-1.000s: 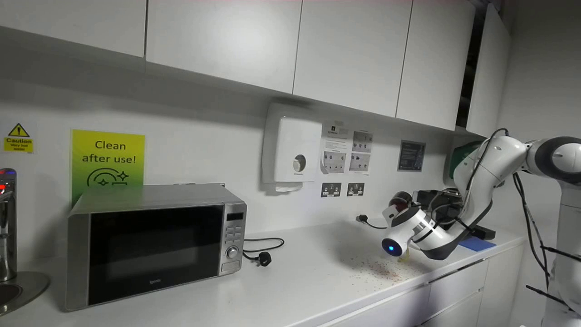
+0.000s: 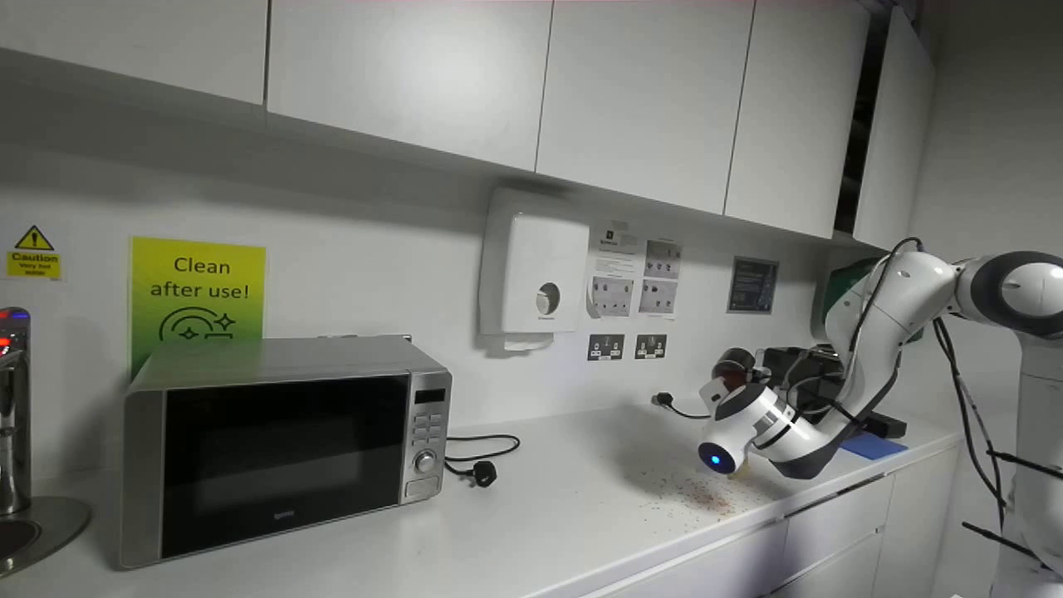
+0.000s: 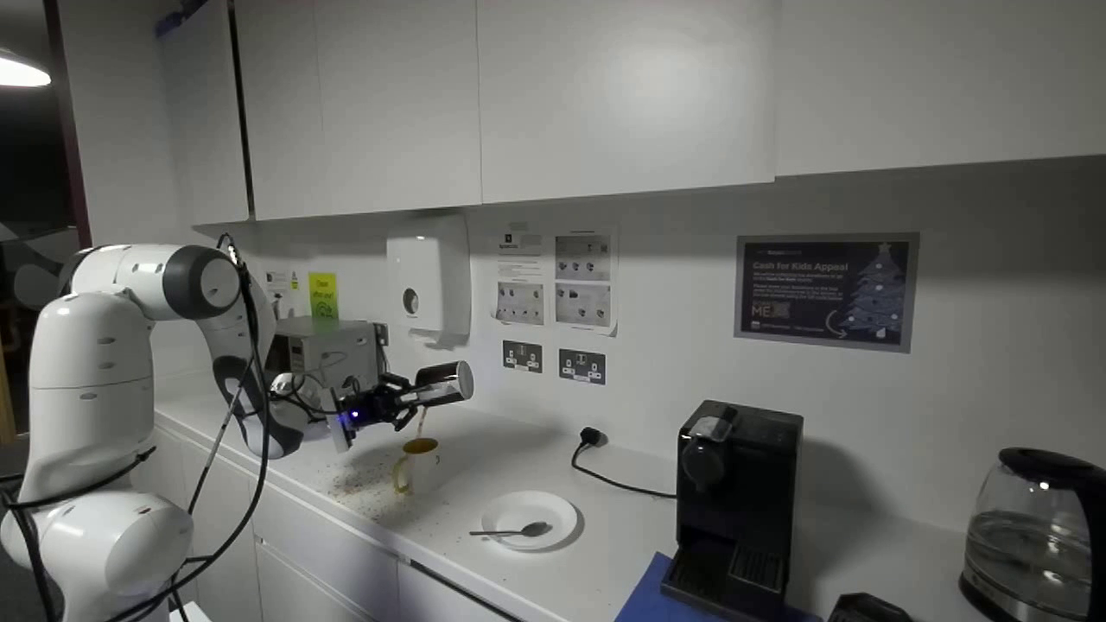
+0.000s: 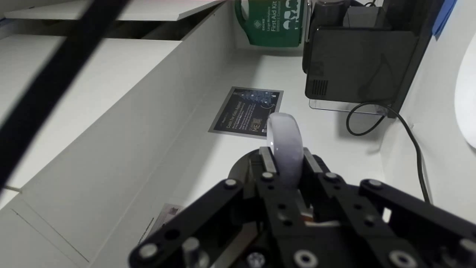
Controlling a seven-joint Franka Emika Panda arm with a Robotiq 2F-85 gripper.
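Observation:
In exterior view 2 a dark, shiny cup (image 3: 448, 383) hangs tipped on its side in the air. My gripper (image 3: 406, 398) is shut on its handle. The pale curved handle (image 4: 285, 138) stands between my fingers in the wrist view, where they hide most of the cup. Below the tipped cup, a mug (image 3: 422, 477) with a yellow inside and yellow handle stands upright on the counter. A thin brownish streak (image 3: 422, 421) shows between the two. Loose reddish-brown grains (image 2: 702, 492) lie scattered on the counter beside the mug.
Right of the mug sits a white plate (image 3: 560, 510) with a spoon (image 3: 533, 529) on it. A black coffee machine (image 3: 741, 487) and a glass kettle (image 3: 1021, 539) stand farther right. The microwave (image 2: 289, 448) is far left; wall cabinets (image 2: 638, 100) hang above.
The arm's wrist has sunk very slightly, with the tipped cup turning a little. Otherwise the exterior scene looks the same.

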